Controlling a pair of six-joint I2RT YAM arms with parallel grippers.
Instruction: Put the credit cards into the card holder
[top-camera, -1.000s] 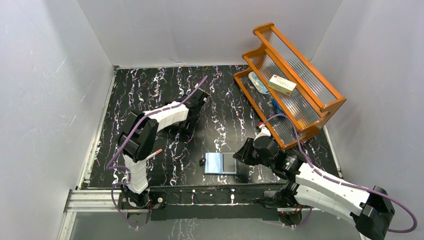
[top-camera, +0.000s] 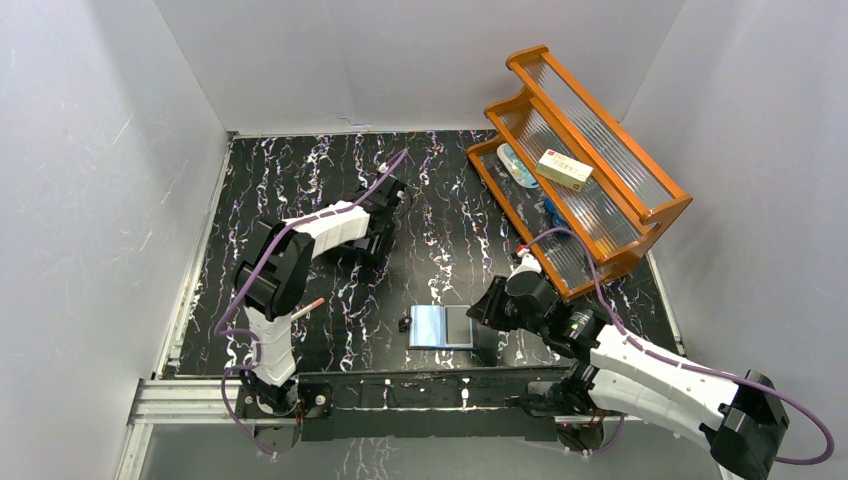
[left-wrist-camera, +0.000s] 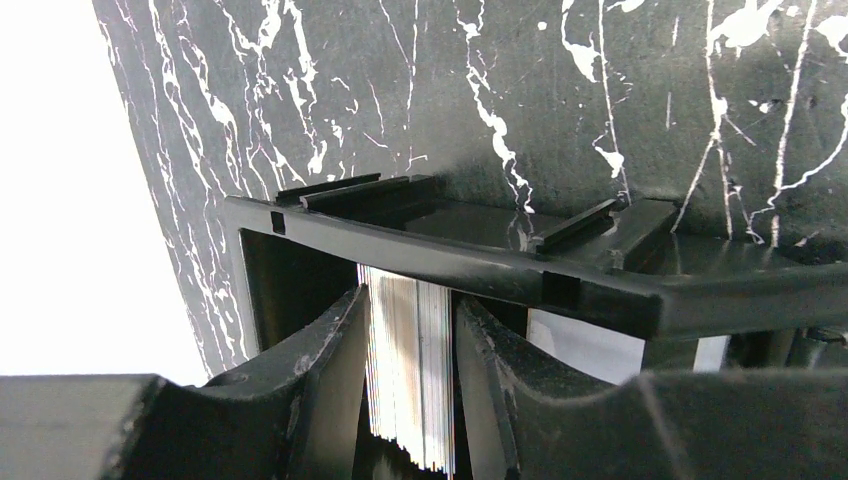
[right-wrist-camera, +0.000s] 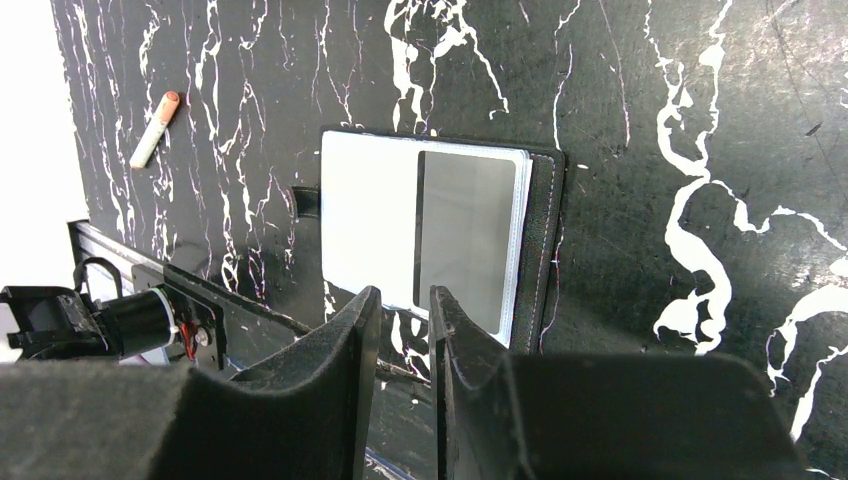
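A stack of cards (left-wrist-camera: 408, 350) stands edge-up inside a black desk organizer (left-wrist-camera: 430, 250) in the left wrist view. My left gripper has one finger on each side of this stack; whether both fingers press on it cannot be told. The open card holder (right-wrist-camera: 370, 200), with clear and grey sleeves and a dark cover, lies flat on the table. Over its near edge hangs my right gripper, partly open, nothing between its fingers. From the top, the left arm hides much of the organizer (top-camera: 372, 250).
An orange-brown shelf (top-camera: 610, 170) bearing a small box (top-camera: 564, 170) fills the back right. A marker-like stick (top-camera: 308, 309) lies by the left arm's base. Bare marbled table separates the organizer from the card holder.
The left gripper has shifted slightly left over the organizer in the top view. The right arm and the card holder look unmoved.
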